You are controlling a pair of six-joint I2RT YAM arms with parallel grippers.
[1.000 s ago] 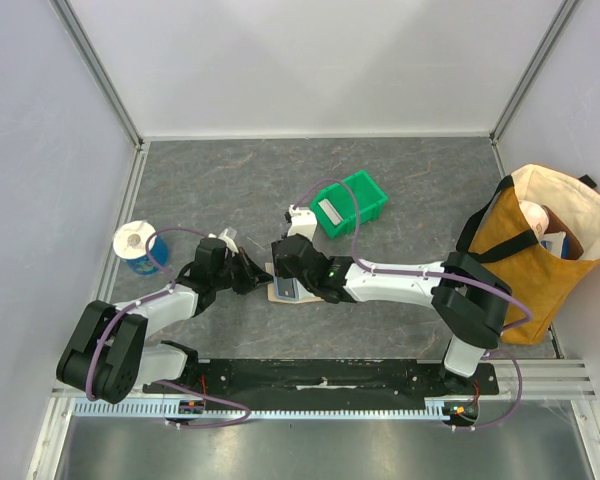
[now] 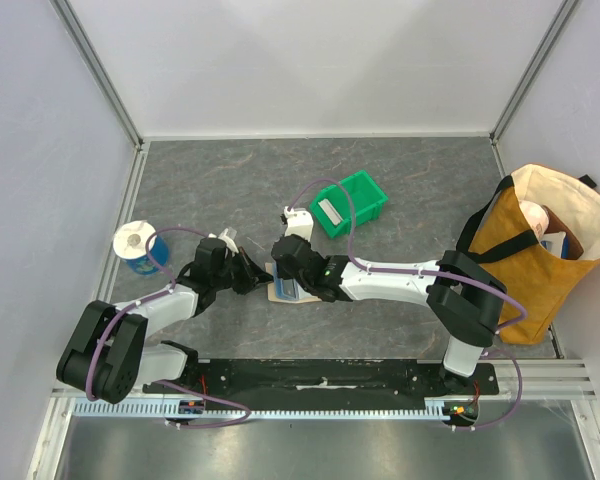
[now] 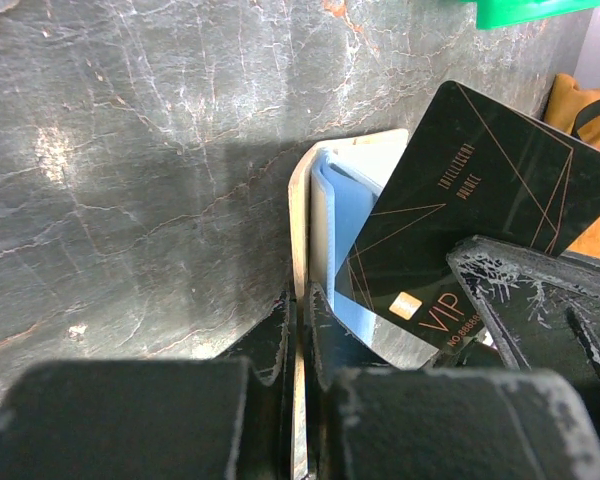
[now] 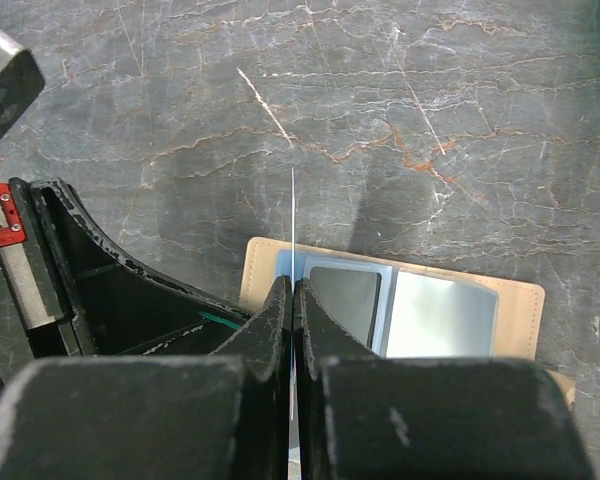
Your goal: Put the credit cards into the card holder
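The tan card holder [image 4: 520,315] with its blue and clear pockets lies open on the table, below both grippers. My left gripper is shut on its tan edge. A black VIP card [image 3: 460,215] stands tilted over the blue pocket [image 3: 352,215], pinched by my right gripper. In the right wrist view the card [image 4: 293,225] is edge-on, a thin line rising past the fingertips and crossing the holder's left end. Whether its lower edge is inside the pocket cannot be told. From above, the right arm hides much of the holder [image 2: 285,290].
A green basket [image 2: 372,197] with a pale item inside stands behind the right gripper. A blue-and-white roll [image 2: 135,243] is at the left, and a mustard bag [image 2: 530,285] at the right. The table behind the left gripper is clear.
My right arm has shifted slightly to the left over the holder. The left arm and the holder look unmoved.
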